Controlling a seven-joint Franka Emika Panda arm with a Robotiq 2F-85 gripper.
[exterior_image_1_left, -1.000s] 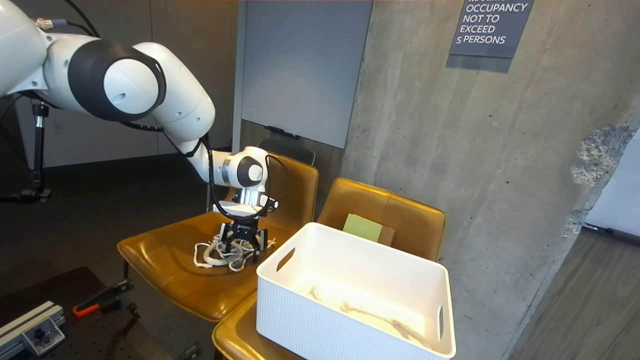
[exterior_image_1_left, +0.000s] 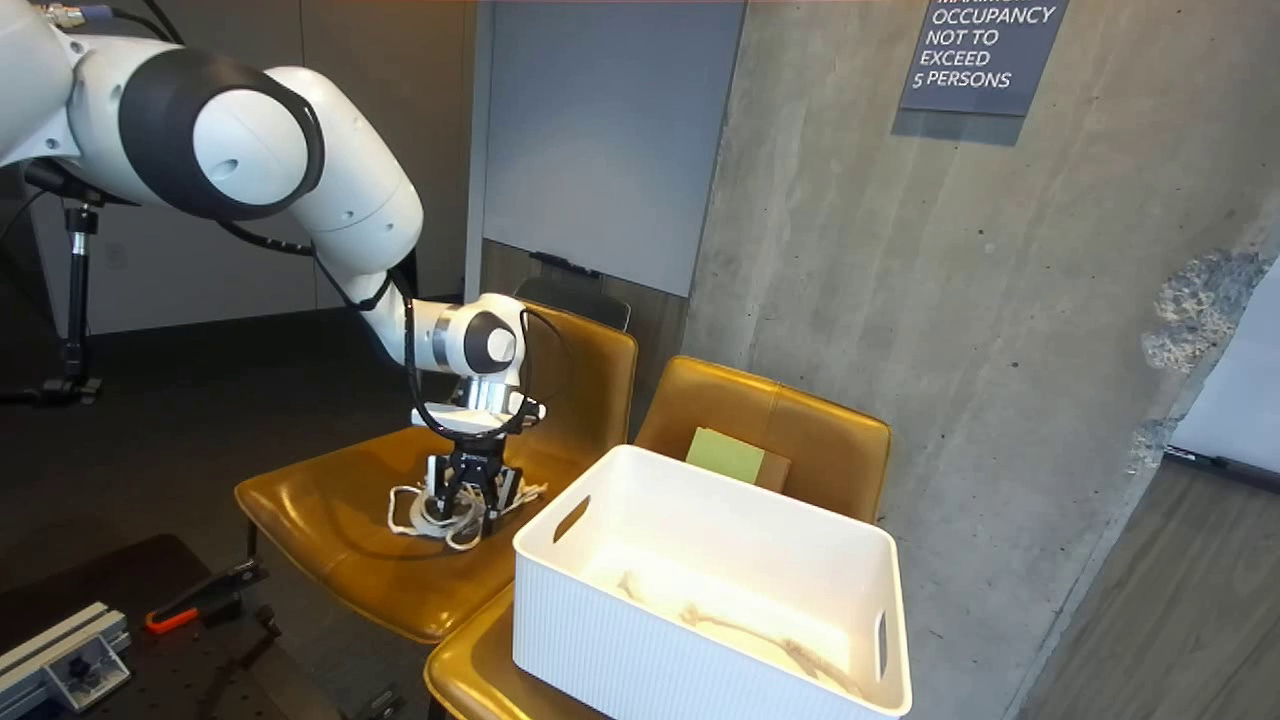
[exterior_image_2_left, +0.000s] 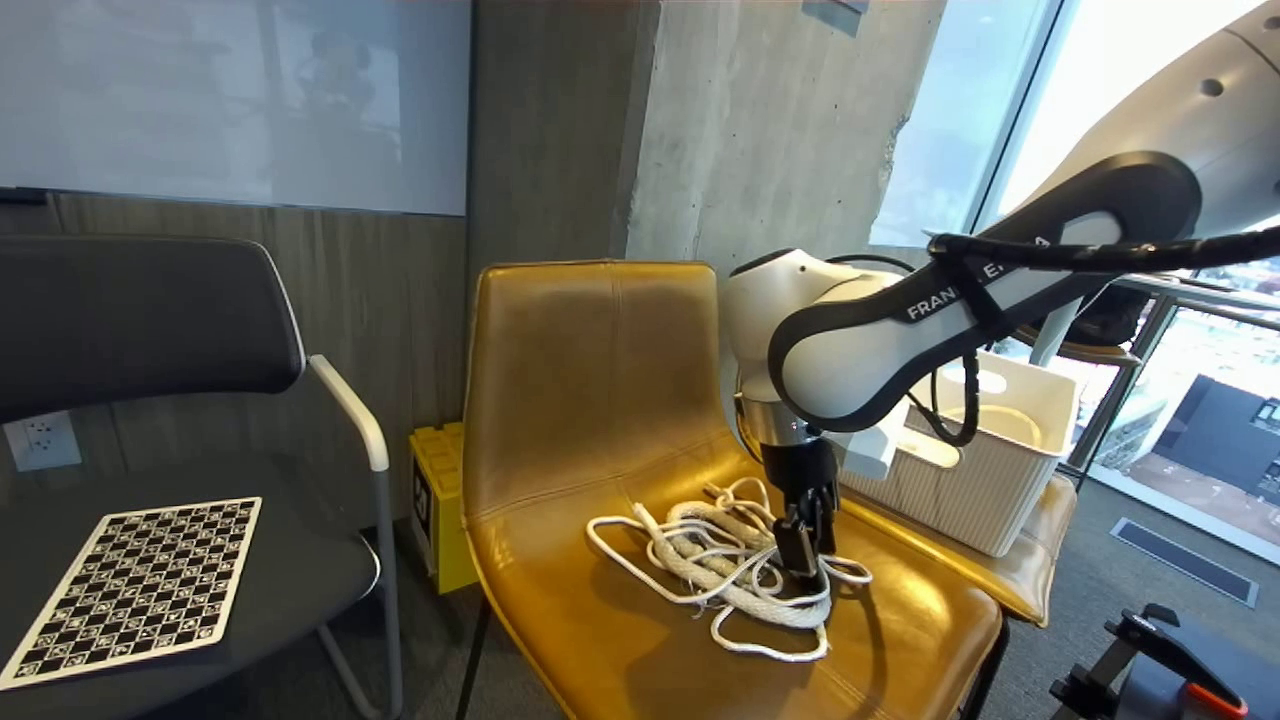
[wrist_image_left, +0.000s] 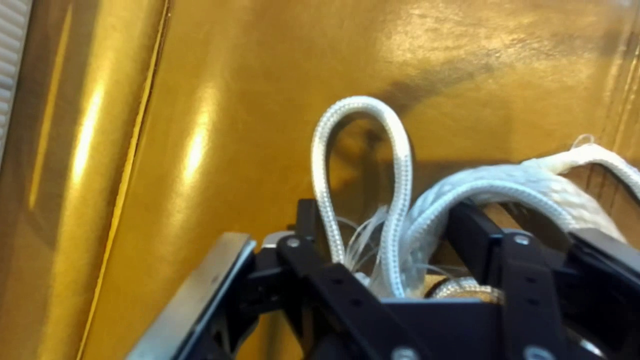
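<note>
A loose heap of white rope (exterior_image_2_left: 720, 552) lies on the brown leather chair seat (exterior_image_1_left: 348, 504), with thin cord loops around a thicker braided piece. My gripper (exterior_image_1_left: 474, 514) points down into the heap, its tips low near the seat. In the wrist view the fingers of the gripper stand apart, part open. A loop of thin cord (wrist_image_left: 404, 162) and part of the thick rope (wrist_image_left: 429, 222) lie between them. Whether either finger presses on the rope cannot be made out. The lower part of the heap is hidden by the gripper body.
A white bin (exterior_image_1_left: 600, 624) with rope (exterior_image_1_left: 744, 626) on its floor stands on the neighbouring chair. A green and brown block (exterior_image_1_left: 734, 456) rests behind it. A dark chair holding a checkered board (exterior_image_2_left: 144, 588) is off to the left in the second exterior view.
My arm has shifted slightly left in exterior view 1, and the gripper is at about the same height, with its fingers closer together. The near cord loop has shifted slightly.
</note>
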